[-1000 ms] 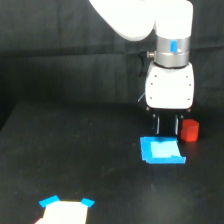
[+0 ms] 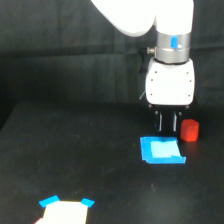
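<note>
The white arm's gripper (image 2: 168, 122) hangs at the right of the view, its two dark fingers apart and pointing down, with nothing visible between them. Just below it lies a small pale square (image 2: 164, 150) on blue tape on the dark table. A red block (image 2: 189, 130) stands to the right of the fingers, slightly behind the taped square.
A larger pale square (image 2: 64, 212) with blue tape at its corners lies at the bottom left, with something small and red at its left edge. The middle and left of the dark table (image 2: 80, 150) are otherwise clear.
The gripper has moved slightly upward. The red block and the taped squares look unmoved.
</note>
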